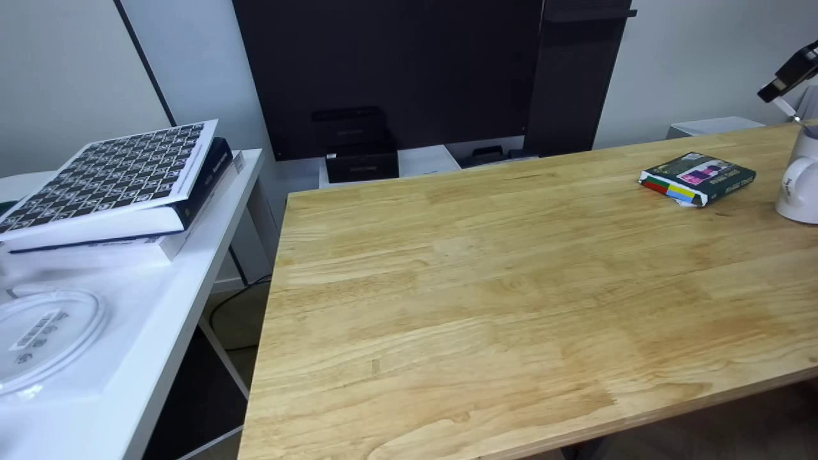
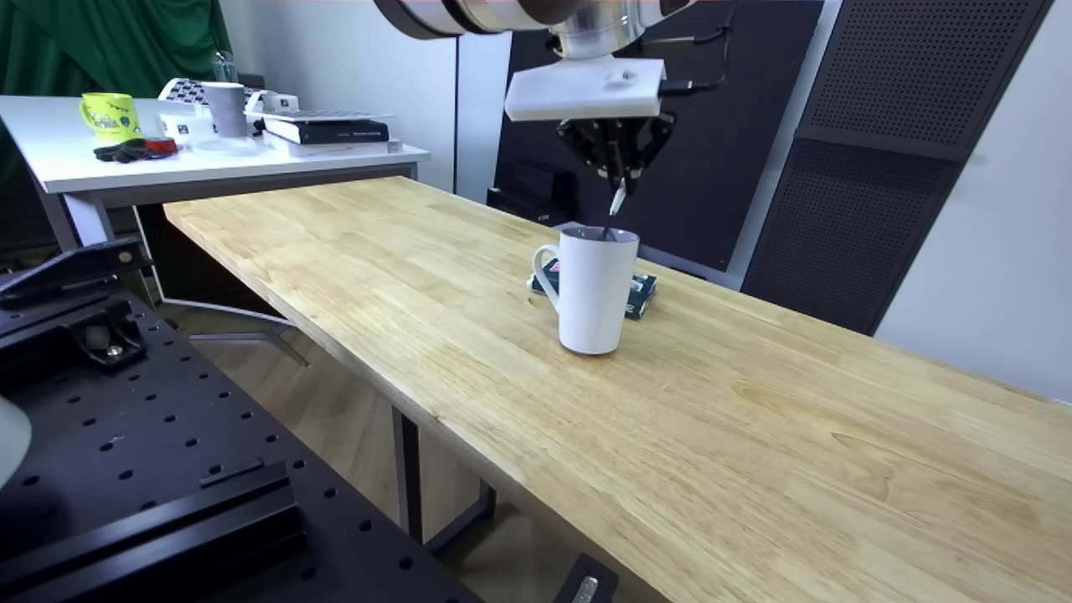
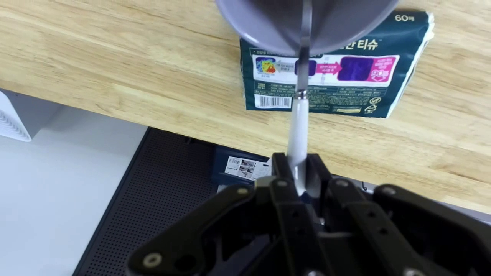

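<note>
A tall white mug [image 2: 600, 296] with a grey inside stands upright on the wooden table, its handle [image 2: 545, 273] pointing left in exterior view 2. My gripper [image 2: 620, 182] is above the mug's rim, shut on the white handle [image 3: 299, 133] of a thin metal utensil. The utensil's metal stem [image 3: 303, 64] slants down into the mug opening, and its lower end is hidden inside. In exterior view 1, the gripper [image 1: 769, 93] and the mug [image 1: 801, 191] are cut off by the right edge.
A dark green tissue pack [image 1: 698, 177] lies flat close behind the mug. The wide wooden table [image 1: 475, 306] is otherwise bare. On a separate white table [image 2: 231, 172] are a yellow-green mug [image 2: 110, 115], a grey cup [image 2: 227, 109] and books.
</note>
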